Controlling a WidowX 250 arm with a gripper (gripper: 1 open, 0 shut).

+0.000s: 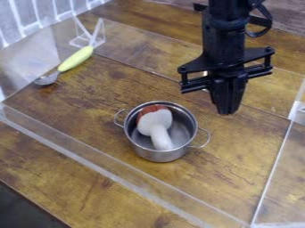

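Note:
My black gripper [226, 87] hangs over the wooden table, above and to the right of a steel pot [160, 151]. Inside the pot lies a white mushroom-shaped object [159, 128] with some red at its top. Whether the fingers are open or shut is hard to make out; a small pale shape shows behind them, too unclear to name.
A metal scoop [46, 78] with a yellow-green handle lies at the back left, near a clear plastic stand [88, 36]. Clear panels edge the left and right. The table [84, 134] is bare left of the pot.

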